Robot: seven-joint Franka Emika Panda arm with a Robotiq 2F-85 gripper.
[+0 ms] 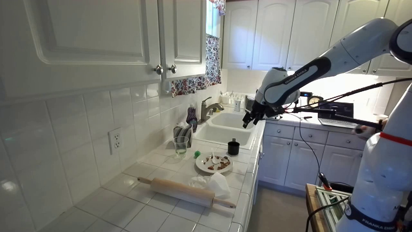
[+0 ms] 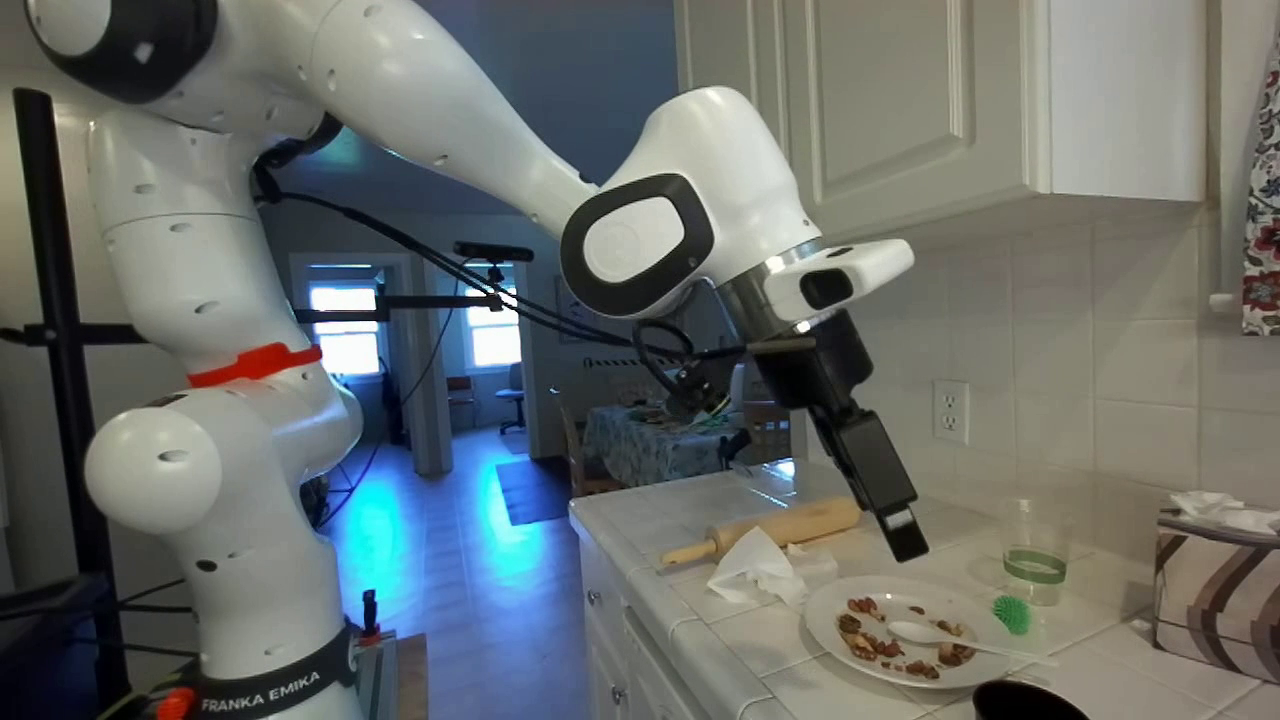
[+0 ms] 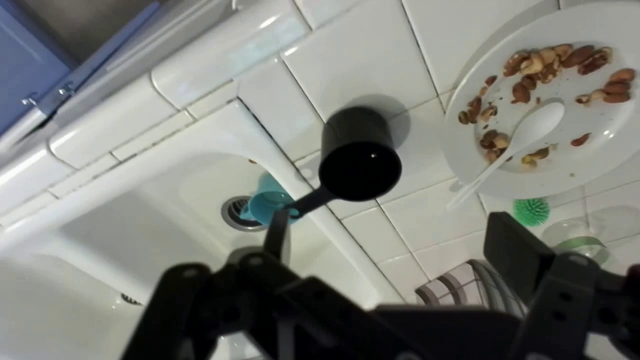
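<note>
A black measuring cup [image 1: 233,147] stands upright on the white tile counter beside the sink. In the wrist view the black cup [image 3: 354,132] shows its dark opening, and its handle reaches over the sink's rim. My gripper [image 1: 250,123] hangs well above it, tilted, over the sink side. Its fingers [image 3: 514,255] are spread wide with nothing between them. Next to the cup lies a white plate [image 1: 201,165] of mixed nuts with a white spoon [image 3: 534,127] resting on it. Inside the sink basin, by the drain, sits a blue cup [image 3: 268,201].
A green spiky ball [image 2: 1011,614], a clear cup [image 2: 1036,546] and a tissue box [image 2: 1218,594] stand along the wall side. Crumpled paper [image 1: 219,185] and a rolling pin [image 1: 181,190] lie on the near counter. The faucet [image 1: 205,110] rises behind the sink [image 1: 201,136].
</note>
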